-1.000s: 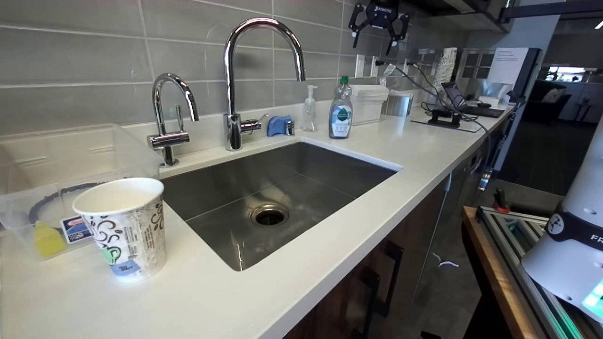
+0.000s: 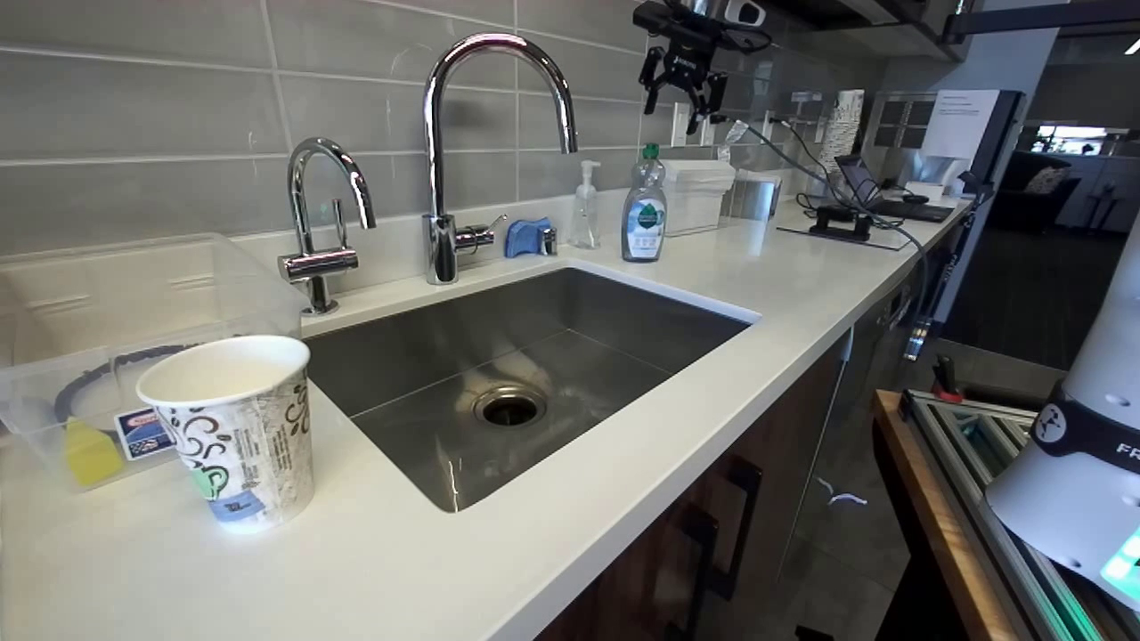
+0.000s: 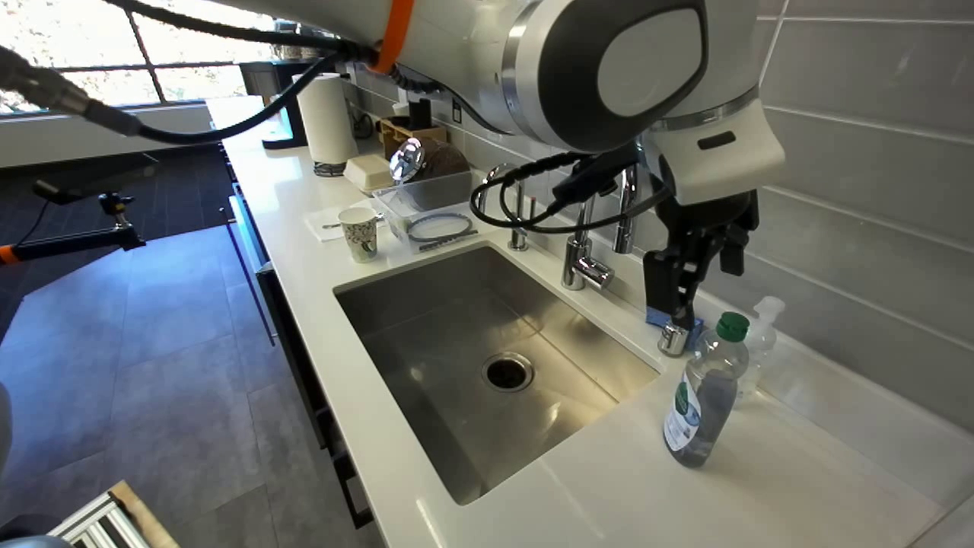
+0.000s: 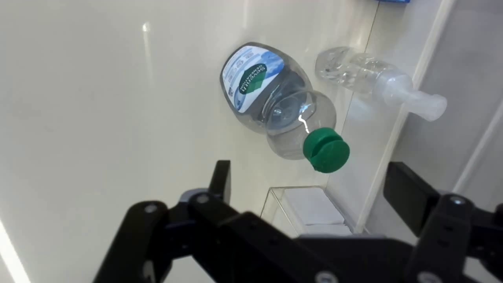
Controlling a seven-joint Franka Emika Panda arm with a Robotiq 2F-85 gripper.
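Observation:
My gripper [image 2: 676, 105] is open and empty, held in the air above the counter to the right of the faucet. Below it stands an upright clear dish soap bottle [image 2: 643, 219] with a green cap. The wrist view shows the soap bottle [image 4: 264, 89] ahead of the spread fingers [image 4: 220, 181], its cap nearest and clear of both. Behind the bottle, against the wall, is a clear pump dispenser [image 4: 363, 70]. In the second exterior view the gripper [image 3: 703, 288] appears above and behind the soap bottle [image 3: 708, 402].
A steel sink [image 2: 460, 470] is set into the white counter, with a tall faucet [image 2: 435, 160] behind it. A blue sponge [image 2: 525, 239] sits by the faucet. On the left are a paper cup [image 2: 240, 449] and a clear bin [image 2: 64, 374]. The counter's front right is bare.
In the first exterior view my gripper has moved lower and to the left, and has turned. The soap bottle, dispenser and cup have stayed in place.

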